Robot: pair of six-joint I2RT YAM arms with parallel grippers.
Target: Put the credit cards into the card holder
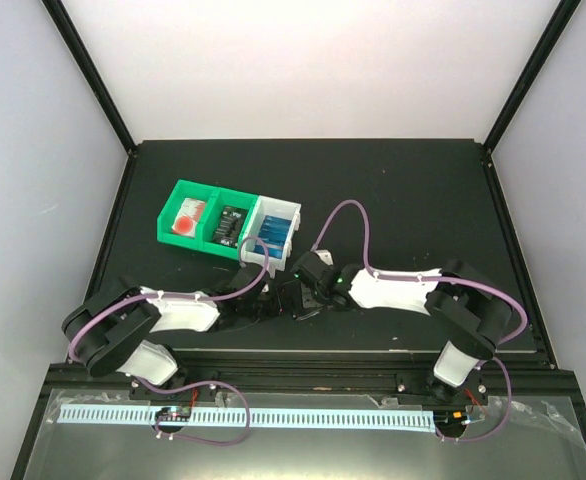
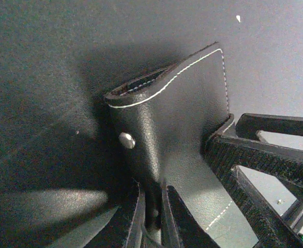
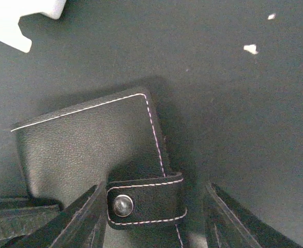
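Observation:
The black leather card holder (image 2: 177,134) lies on the black mat between both grippers, with white stitching and a snap strap (image 3: 146,201). In the left wrist view my left gripper is shut on its folded edge near a stud. My right gripper is part open, its fingertips either side of the strap. The cards show in the bins in the top view: red-and-white (image 1: 188,218), dark (image 1: 228,225) and blue (image 1: 273,235).
A green divided bin (image 1: 168,200) and white bin (image 1: 283,208) sit just behind the grippers. The right and back of the black mat (image 1: 393,190) are clear.

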